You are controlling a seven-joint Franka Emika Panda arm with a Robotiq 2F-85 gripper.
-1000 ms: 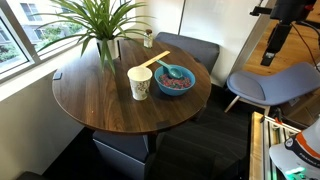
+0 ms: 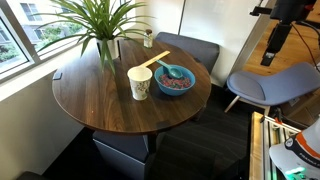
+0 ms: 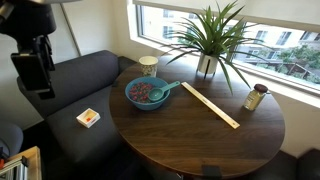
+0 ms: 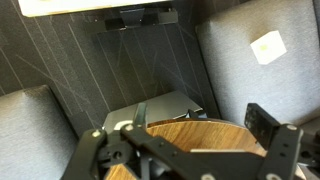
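Observation:
My gripper hangs high, away from the round table, at the upper right in exterior view 1. In the wrist view its fingers stand wide apart, open, with nothing between them. On the dark wooden table sits a blue bowl holding small multicoloured pieces. A teal spoon leans in it, its handle over the rim. Close beside the bowl stands a patterned paper cup, upright. A light wooden strip lies flat on the table. Near the table's edge is a small jar, upright.
A potted plant with long leaves stands by the window. Grey chairs surround part of the table; one bears a small pale box. Much of the tabletop is bare. Below my gripper are dark floor and the table's edge.

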